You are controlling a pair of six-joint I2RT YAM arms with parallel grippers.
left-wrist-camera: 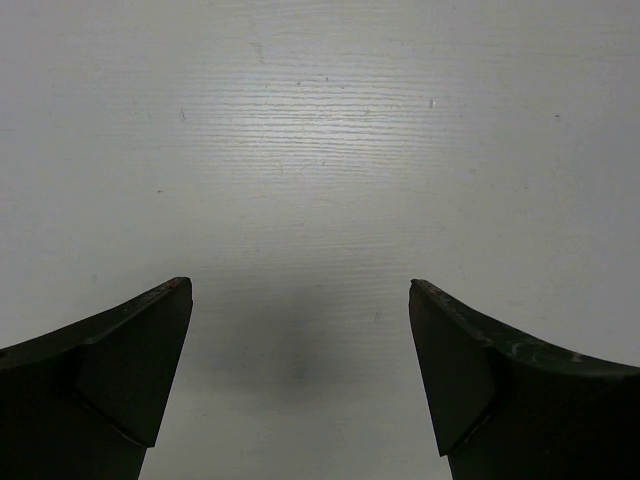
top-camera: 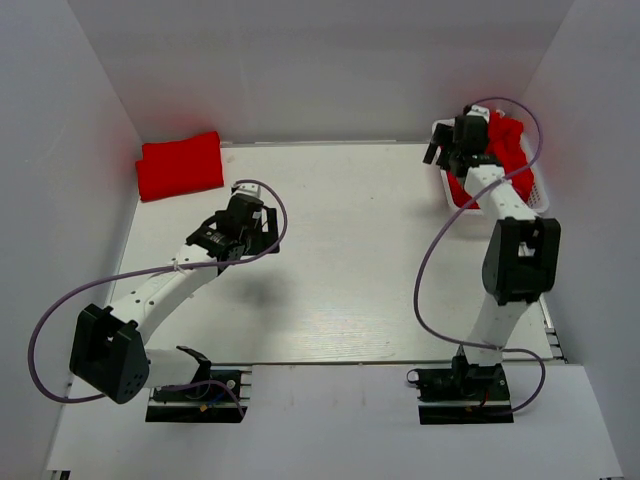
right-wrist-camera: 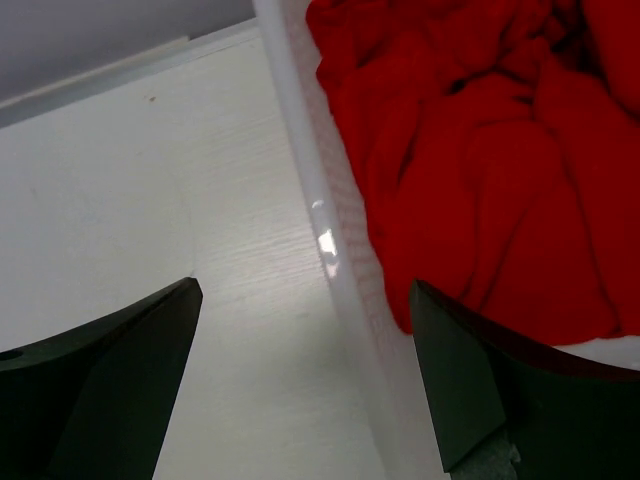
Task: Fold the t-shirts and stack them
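Note:
A red folded stack (top-camera: 180, 165) lies at the back left of the white table. Red cloths (right-wrist-camera: 500, 200) lie crumpled in a white basket at the back right. My right gripper (top-camera: 440, 145) is raised at that basket's left rim, open; in the right wrist view its fingers flank the rim, with cloth beyond. My left gripper (top-camera: 257, 230) hangs open over the left middle of the table, below the folded stack in the top view, with only bare table between its fingers in the left wrist view.
The middle of the table (top-camera: 340, 260) is clear. Walls stand at the back and both sides. The basket (top-camera: 537, 200) sits against the right back corner. Purple cables loop over both arms.

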